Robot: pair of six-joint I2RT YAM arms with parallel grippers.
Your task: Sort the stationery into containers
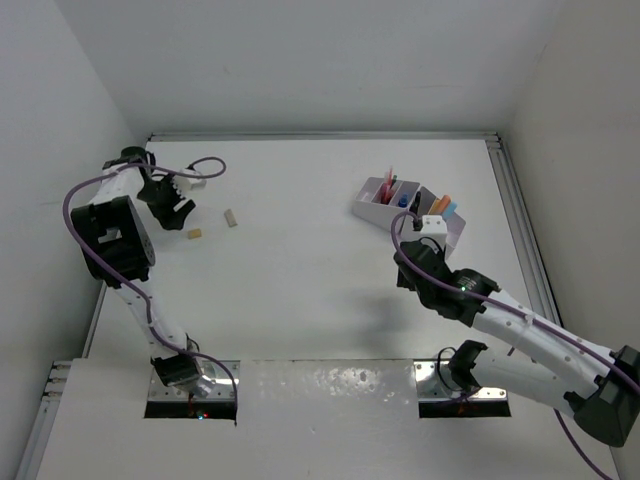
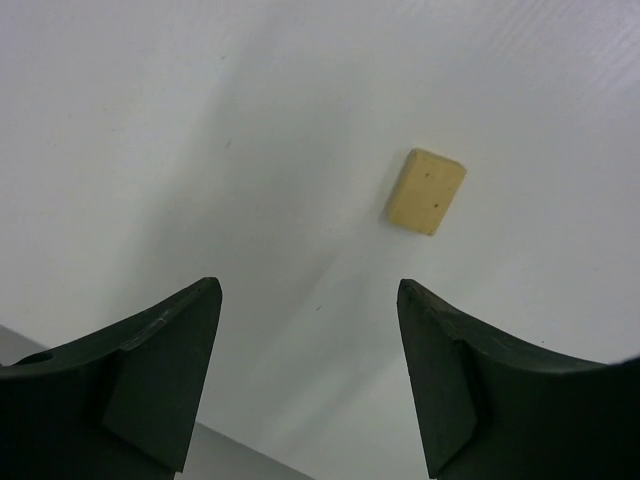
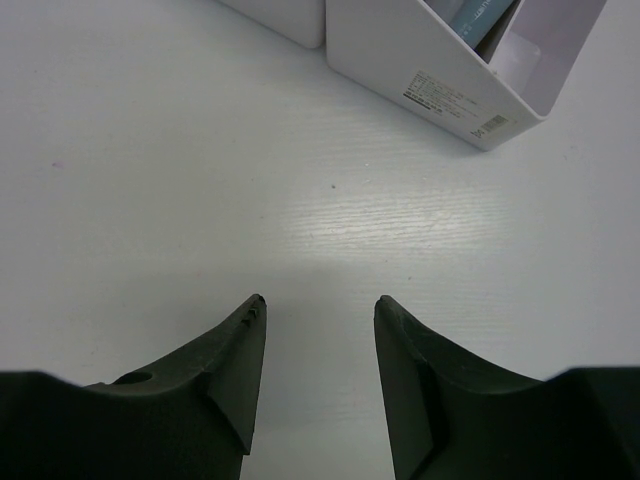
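Note:
A small tan block (image 2: 425, 192) lies on the table beyond my left gripper, which is open with nothing between its fingers. From above, the left gripper (image 1: 178, 208) is at the table's left side, near that block (image 1: 194, 233) and a paler oblong piece (image 1: 230, 218). A white compartment organizer (image 1: 375, 210) at the back right holds pens and other coloured stationery. My right gripper is open and empty over bare table, in front of the organizer (image 3: 440, 95), whose near compartment holds a teal item (image 3: 480, 15).
The middle of the white table (image 1: 290, 270) is clear. Walls stand close along the back and both sides, with metal rails at the table's edges.

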